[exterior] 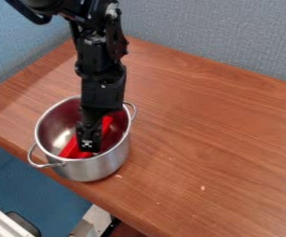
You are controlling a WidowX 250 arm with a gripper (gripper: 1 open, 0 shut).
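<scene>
A metal pot (112, 159) with two wire handles stands near the front left edge of the wooden table. My black gripper (91, 141) reaches down from above into the pot. A red object (76, 150) lies inside the pot, around and partly behind the gripper's tip. The fingertips are dark and small here, so I cannot tell whether they are open or closed on the red object.
The table (219, 130) is clear to the right and behind the pot. Blue-grey walls border it at the back and left. Below the front left edge are a blue surface and some white and black items.
</scene>
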